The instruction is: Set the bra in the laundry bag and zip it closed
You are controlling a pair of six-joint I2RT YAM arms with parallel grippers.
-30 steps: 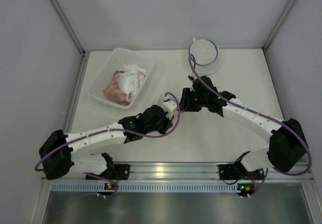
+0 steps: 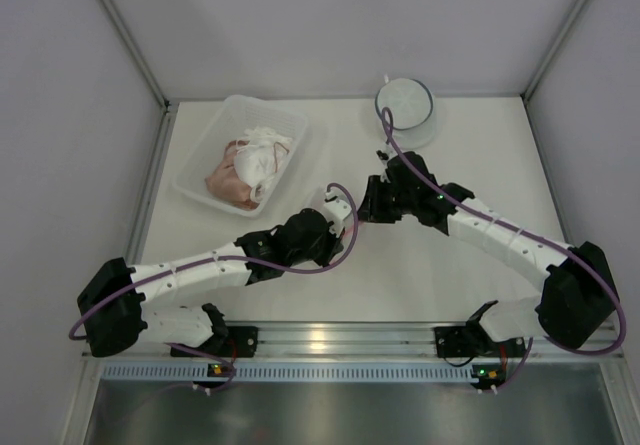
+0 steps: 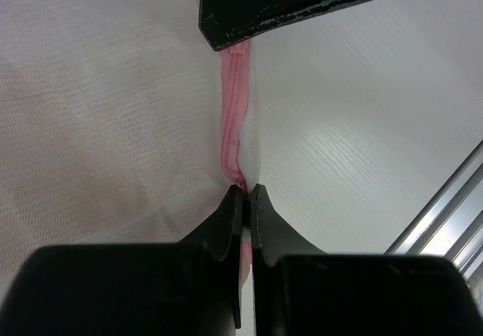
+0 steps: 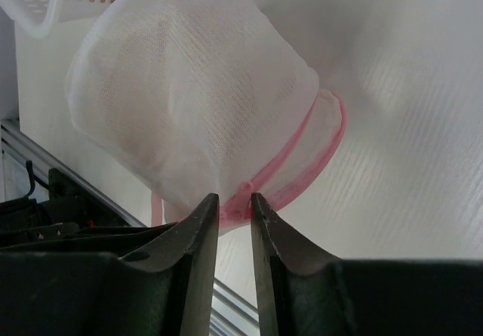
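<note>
A white mesh laundry bag (image 4: 189,72) with pink zip trim (image 3: 235,117) hangs between my two grippers, mostly hidden by the arms in the top view. My left gripper is shut on the zip edge. At the other part of the trim, my right gripper stands part open, with pink zip material (image 4: 242,198) in and behind the gap between its fingers. A black finger (image 3: 234,11) of the right gripper touches or nearly touches the zip in the left wrist view. A faint beige tint shows through the mesh; I cannot tell whether it is a bra.
A white basket (image 2: 186,187) holding white and beige cloth items (image 2: 232,177) stands at the back left. A round lidded container (image 2: 404,103) sits at the back right. The table's right side and front strip (image 2: 450,285) are otherwise clear.
My right gripper has shifted slightly at the zip, and its fingers look changed in angle or spacing. The left arm, basket and container have stayed put.
</note>
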